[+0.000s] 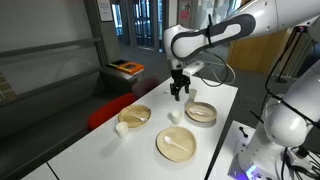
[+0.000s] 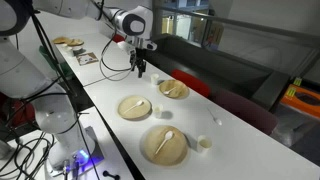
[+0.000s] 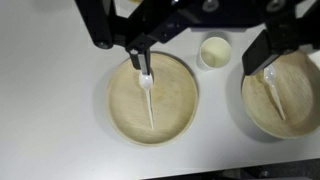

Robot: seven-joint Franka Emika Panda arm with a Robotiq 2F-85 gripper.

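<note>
My gripper (image 1: 183, 93) hangs above the white table, its fingers apart and nothing between them. In the wrist view one dark finger (image 3: 140, 62) overlaps the rim of a round tan plate (image 3: 178, 112), on which a white plastic utensil (image 3: 150, 100) lies. Under the other finger, to the right, is a second tan plate (image 3: 296, 115) with another white utensil (image 3: 276, 96). A white cup (image 3: 214, 53) stands empty between the plates. Exterior view 2 shows the gripper (image 2: 139, 70) raised well above the table, near the far side.
A third tan plate (image 2: 174, 92) sits toward the back with something pale on it. More white cups stand at the right (image 2: 204, 144) and at the far side (image 2: 155, 77). Red chairs (image 2: 240, 92) line one edge. Open tabletop (image 2: 255, 155) lies at the right.
</note>
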